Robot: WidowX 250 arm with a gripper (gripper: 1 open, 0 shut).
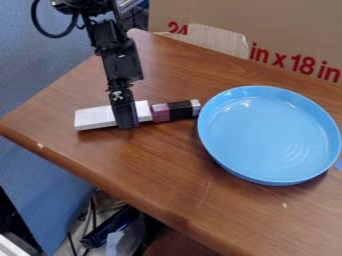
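Note:
My black gripper [124, 112] reaches down from the top left to a white block [95, 117] lying on the wooden table, its tip over the block's right part. Whether it is open, shut or holding the block is hidden. To the right of the white block, in a row, lie a maroon piece [160, 113] and a black piece [181, 110] with a pale end. A blue plate [267, 133] lies to the right of them.
The wooden table [174, 200] has clear room at the front and behind the blocks. A cardboard box [261, 40] stands at the back. The table's left edge drops to clutter below.

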